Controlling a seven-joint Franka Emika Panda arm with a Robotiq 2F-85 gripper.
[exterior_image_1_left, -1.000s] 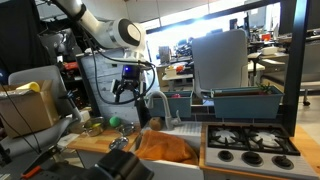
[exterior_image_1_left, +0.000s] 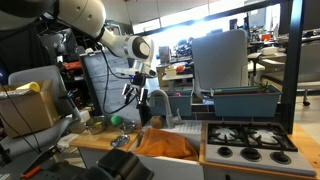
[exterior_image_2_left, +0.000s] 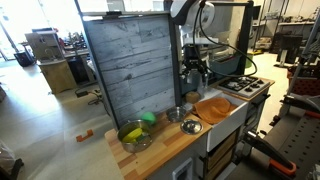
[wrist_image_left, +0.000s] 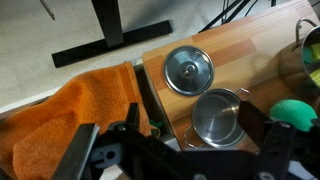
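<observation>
My gripper hangs above the counter, its two dark fingers (wrist_image_left: 131, 140) spread apart in the wrist view. Nothing shows held between them. Below it, a small steel pot (wrist_image_left: 217, 117) stands empty on the wooden counter, partly hidden by the gripper. A round lid (wrist_image_left: 188, 70) with a dark knob lies beside the pot. An orange towel (wrist_image_left: 72, 118) is spread to the left in the wrist view, apart from the lid. In the second exterior view, the towel (exterior_image_2_left: 212, 110) lies over the sink area.
A green round item (wrist_image_left: 293, 113) sits near the small pot. A larger pot (exterior_image_2_left: 132, 139) holds something yellow (exterior_image_2_left: 136, 133). A gas stove (exterior_image_1_left: 250, 143), a faucet (exterior_image_1_left: 163, 103) and two blue-green planter boxes (exterior_image_1_left: 247, 104) stand on the right. A grey panel (exterior_image_2_left: 133, 65) rises behind the pots.
The arm has drawn back from the first exterior camera and shifted slightly right, looking smaller. The towel, lid and pots have not visibly moved.
</observation>
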